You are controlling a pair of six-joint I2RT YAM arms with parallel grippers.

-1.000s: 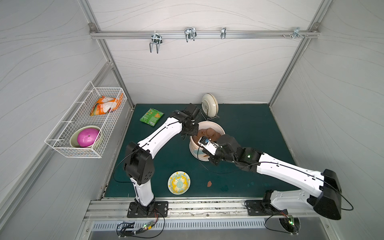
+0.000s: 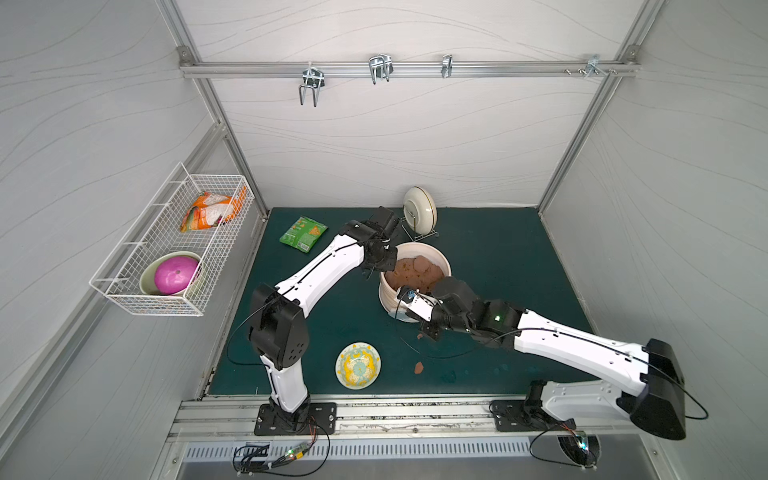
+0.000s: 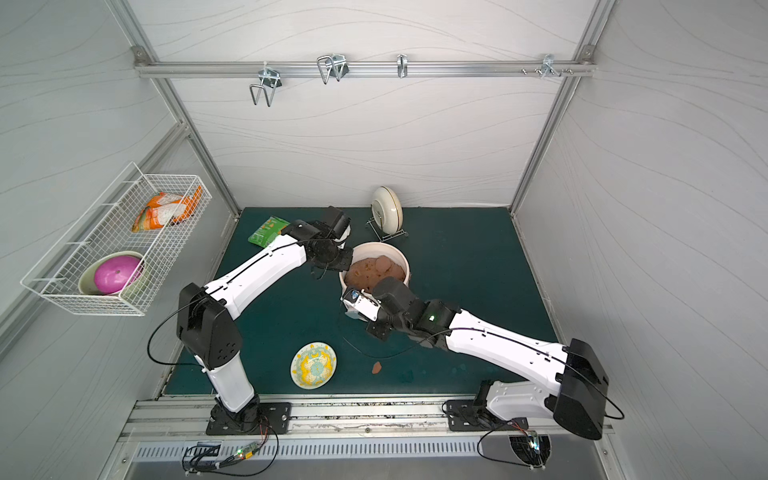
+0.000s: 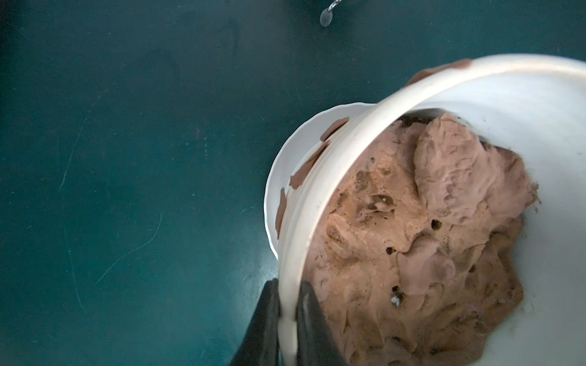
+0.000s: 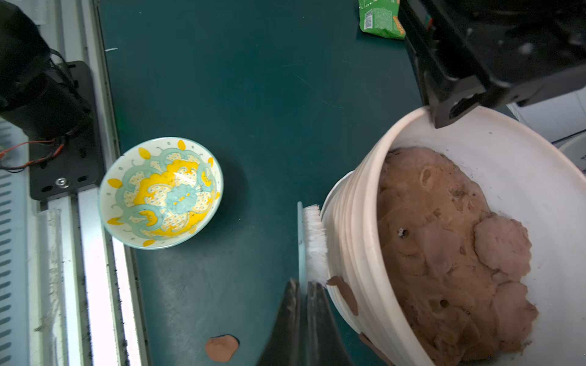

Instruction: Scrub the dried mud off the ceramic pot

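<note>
The white ceramic pot [image 5: 360, 201], filled with brown soil [image 4: 372, 268], stands upright on a white saucer [image 4: 287, 158] mid-table. My left gripper is shut on its rim, one finger inside and one outside. My right gripper is shut on a thin pale-blue brush [image 5: 301, 241]. The brush's white bristles face the pot's outer side and appear to touch it low down. Brown mud patches [image 5: 345, 295] show on the wall near the bristles, and more mud [image 4: 309, 164] shows on the far side. The handle end is hidden between the right fingers.
A patterned yellow-and-green bowl [image 5: 161, 192] sits near the front edge. One brown flake [image 5: 221, 348] lies on the table. Behind the pot, a plate [image 2: 420, 210] stands in a rack; a green packet [image 2: 303, 233] lies back left. The table's right side is largely clear.
My right arm drew back right and toward the front. The left arm and the pot have stayed still.
</note>
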